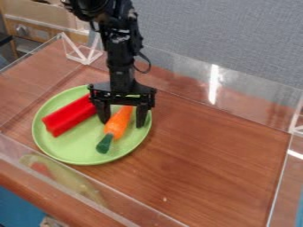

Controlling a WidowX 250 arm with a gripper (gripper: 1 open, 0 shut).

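My black gripper [122, 110] is lowered over a green plate [73, 146], its two fingers apart on either side of the top part of an orange carrot [116, 124] with a green end pointing toward the front. Whether the fingers touch the carrot I cannot tell. A red block [69, 115] lies on the plate to the left of the carrot.
The wooden table [219, 168] is clear to the right of the plate. Clear walls edge the table at the back, front left and right. A white frame [81, 49] stands at the back left corner.
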